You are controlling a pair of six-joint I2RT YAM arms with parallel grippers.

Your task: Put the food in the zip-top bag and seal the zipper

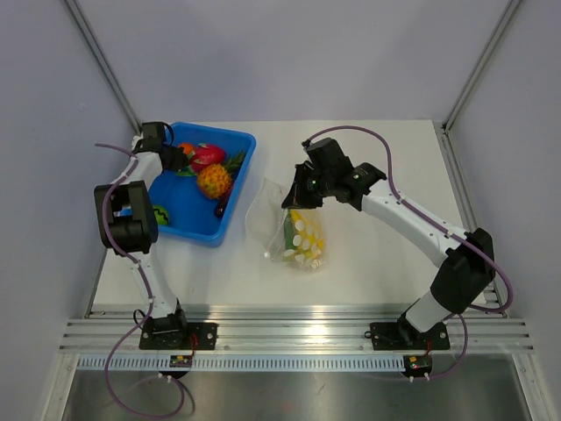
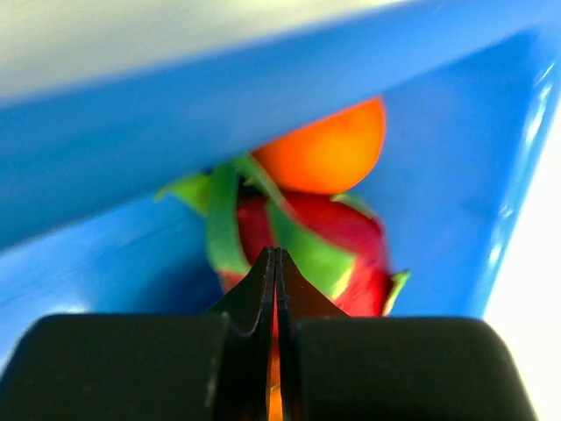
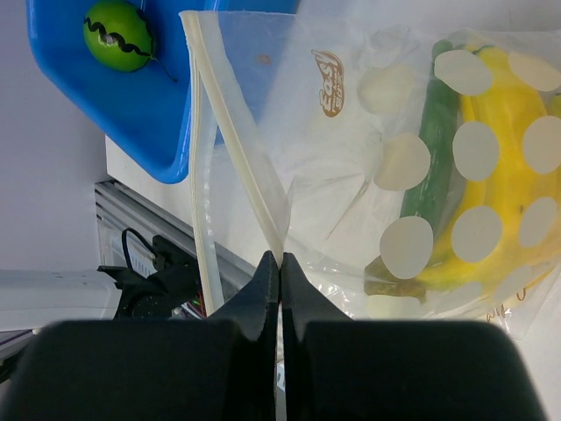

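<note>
My left gripper is shut over the blue bin, its fingertips meeting with nothing between them. Beyond the tips, outside the fingers, lies a red dragon fruit [image 2: 366, 239] with green leaves. An orange fruit [image 2: 329, 149] touches it by the bin wall. The right gripper is shut on the zip top bag [image 3: 342, 189], at the edge of its mouth. The zipper strips spread apart above the fingers. Inside the bag are a yellow banana-like item [image 3: 517, 140] and a green cucumber-like item [image 3: 434, 140].
The blue bin [image 1: 188, 206] stands at the left of the table, also holding a pineapple [image 1: 213, 181], a small watermelon [image 1: 160, 215] and a dark item [image 1: 220, 209]. Its raised wall runs close to the left gripper. The table's right side is clear.
</note>
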